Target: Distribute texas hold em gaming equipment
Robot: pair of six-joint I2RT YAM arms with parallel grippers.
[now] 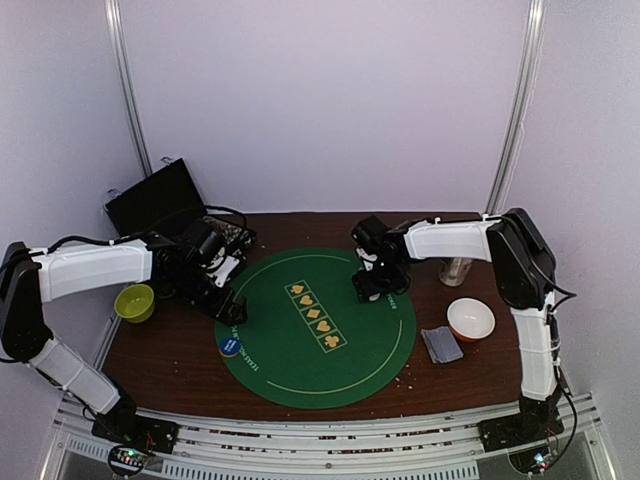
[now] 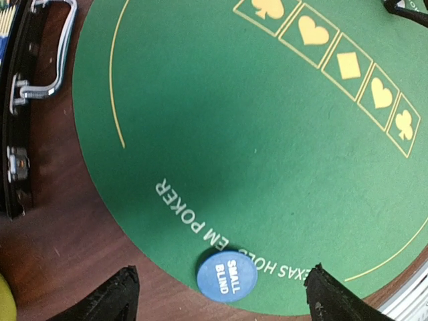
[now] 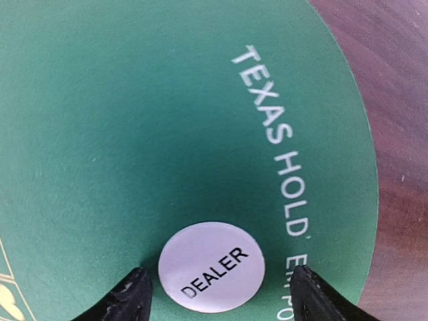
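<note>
The round green poker mat [image 1: 270,370] covers the middle of the table. Its left edge carries the blue SMALL BLIND button [image 2: 227,276], which lies flat near the mat's lettering. My left gripper [image 1: 233,309] is open above the mat's left side, nothing held; in the top view the blue button is a little nearer the front than its fingertips. On the mat's right side, the white DEALER button [image 3: 211,267] rests by the lettering. My right gripper [image 1: 372,290] is over it, with one finger on each side and gaps showing between button and fingers.
Behind my left arm stands an open black case [image 1: 158,198]. A green bowl [image 1: 135,303] sits at the left. To the right are a white bowl [image 1: 471,319], a grey folded cloth [image 1: 441,345] and a clear cup [image 1: 455,271]. The mat's front half is clear.
</note>
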